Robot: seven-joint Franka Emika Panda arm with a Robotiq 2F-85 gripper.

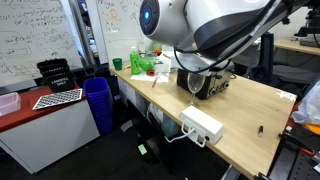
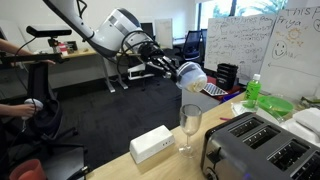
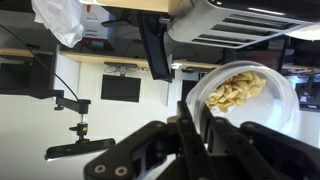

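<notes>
A clear round container [image 3: 276,104] with pale yellow pieces [image 3: 235,90] inside fills the right of the wrist view. My gripper is shut on its near edge. In exterior view 2 the container [image 2: 191,76] hangs tilted in the air from my gripper [image 2: 174,70], its yellowish contents showing near the lower end. Below it, apart, a clear stemmed glass [image 2: 190,118] stands upright on the table. The same glass [image 1: 193,80] shows beside the toaster in exterior view 1, where the arm hides much of the area above and my fingertips are hard to make out.
A black and silver toaster [image 2: 262,145] stands close beside the glass. A white box [image 2: 152,143] sits on its other side. Green items [image 1: 135,62] stand at the table's far end. Bare table [image 1: 250,125] lies to the right of the white box.
</notes>
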